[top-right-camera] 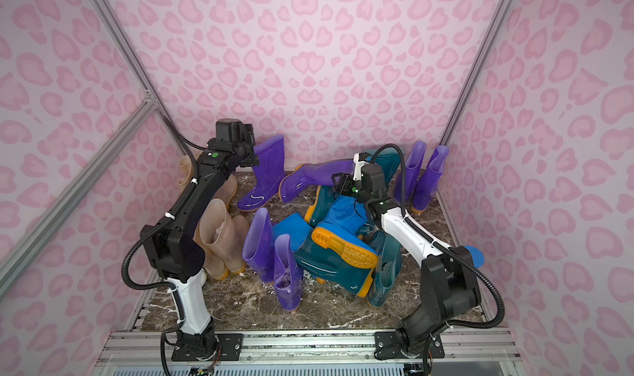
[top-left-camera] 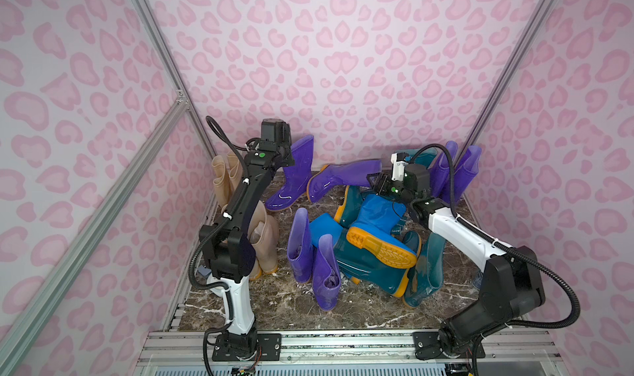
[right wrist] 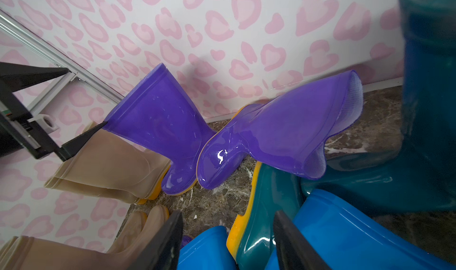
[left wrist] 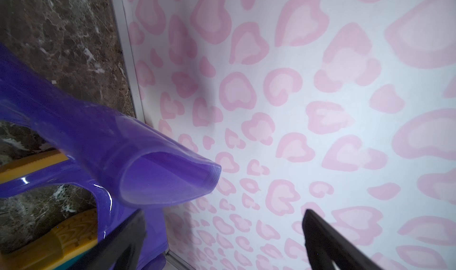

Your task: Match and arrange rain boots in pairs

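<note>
A standing purple boot (top-left-camera: pixel 300 164) leans at the back wall, its shaft opening showing in the left wrist view. My left gripper is open by that boot's top; in the right wrist view one fingertip (right wrist: pixel 99 126) meets its rim, though contact is unclear. Another purple boot (right wrist: pixel 285 127) lies on its side to the right, toe leftward. My right gripper is part open and empty, near the lying boot's shaft end. Below it are a blue boot (top-left-camera: pixel 379 210) with a yellow sole and a green boot (right wrist: pixel 266 208).
Purple boots stand in front (top-left-camera: pixel 300 247) and in the back right corner (top-left-camera: pixel 465 171). Beige boots (top-left-camera: pixel 267 240) stand along the left side. Several green and blue boots (top-left-camera: pixel 369 263) are heaped at the centre right. Bare floor (top-left-camera: pixel 277 303) shows along the front.
</note>
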